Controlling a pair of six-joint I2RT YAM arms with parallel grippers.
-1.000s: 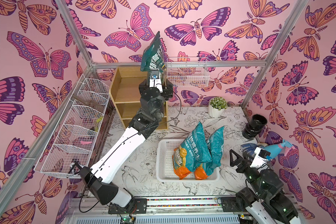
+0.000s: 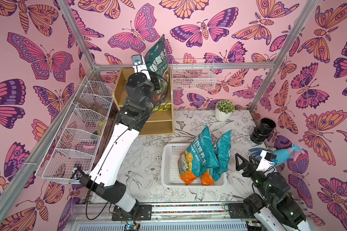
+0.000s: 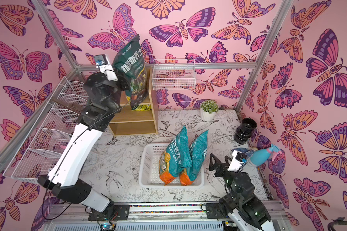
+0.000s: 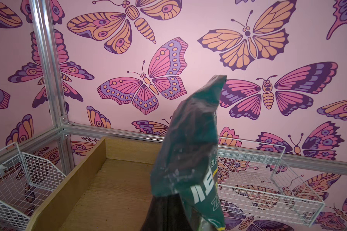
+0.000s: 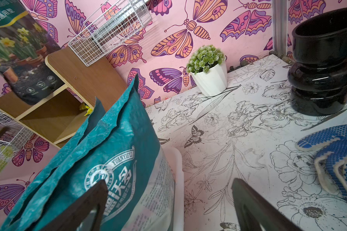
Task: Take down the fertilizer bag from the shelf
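The dark green fertilizer bag (image 2: pixel 157 61) (image 3: pixel 131 61) is held up in my left gripper at the wooden shelf (image 3: pixel 129 127), its top leaning toward the back. In the left wrist view its crinkled top (image 4: pixel 189 142) rises above dark fingers low in the frame. My left gripper is shut at the bag; bag material is between the fingers. In the right wrist view the bag's daffodil picture (image 5: pixel 21 46) hangs past the shelf's top. My right gripper stands open beside two teal bags (image 2: pixel 196 157) in a white basket (image 2: pixel 169 173), nothing held.
A wire rack (image 2: pixel 69 154) runs along the left; a wire basket (image 2: pixel 192 80) hangs right of the shelf. A plant (image 2: pixel 223 113), black pots (image 2: pixel 262 130) and a spray bottle (image 2: pixel 283 154) stand at right. The counter is clear left of the white basket.
The left gripper has moved left, and the green bag now sits higher, more of its front showing. The right arm is nearly still.
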